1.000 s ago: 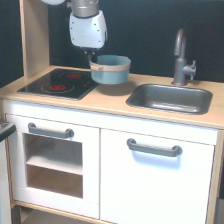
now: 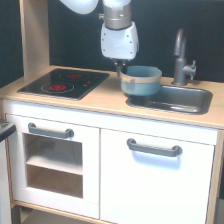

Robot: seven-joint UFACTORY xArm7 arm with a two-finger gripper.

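A blue-grey pot (image 2: pixel 142 86) is at the left part of the metal sink (image 2: pixel 190 99), covering some of its basin and left rim. My gripper (image 2: pixel 121 69) reaches down from above at the pot's left edge and is shut on it there. The fingertips are small and partly merged with the rim, so the exact grip is hard to make out. The pot looks upright; whether its base touches the sink or hangs just above it cannot be told.
Left of the sink lies a black cooktop (image 2: pixel 65 83) with red rings, bare of objects. A dark faucet (image 2: pixel 180 58) rises behind the sink. Wooden counter (image 2: pixel 108 97) between cooktop and sink is free. Below are cabinet doors with dark handles (image 2: pixel 154 148).
My gripper and the pot have moved together to the right and slightly nearer the front, from the counter beside the cooktop to the sink's left part.
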